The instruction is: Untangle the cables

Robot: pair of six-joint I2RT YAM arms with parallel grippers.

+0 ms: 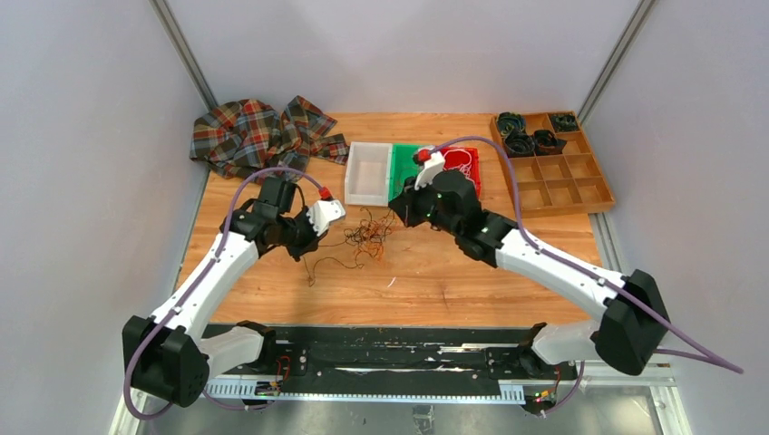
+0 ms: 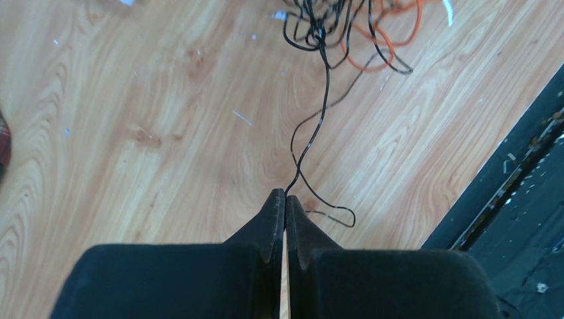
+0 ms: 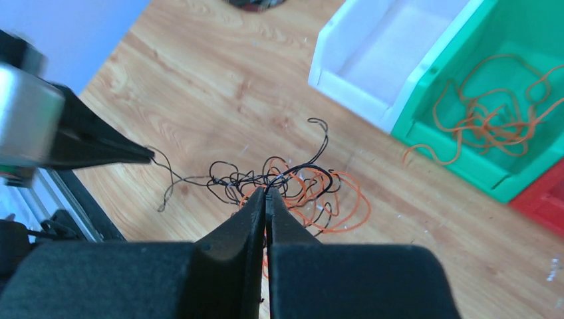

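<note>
A tangle of black (image 1: 349, 237) and orange (image 1: 372, 245) cables lies on the wooden table between the arms. My left gripper is shut on a thin black cable, which runs up into the knot in the left wrist view and forms a loose loop below. My right gripper, above the tangle, is shut with a black cable at its tips, an arc of it rising over the orange loops. In the top view both sets of fingertips are small and partly hidden by the arm bodies.
Behind the tangle stand a white bin (image 1: 366, 172), a green bin (image 3: 499, 80) with orange cables and a red bin (image 1: 467, 163) with white cable. A plaid cloth (image 1: 245, 136) lies back left, a wooden divided box (image 1: 567, 190) back right. The front table is clear.
</note>
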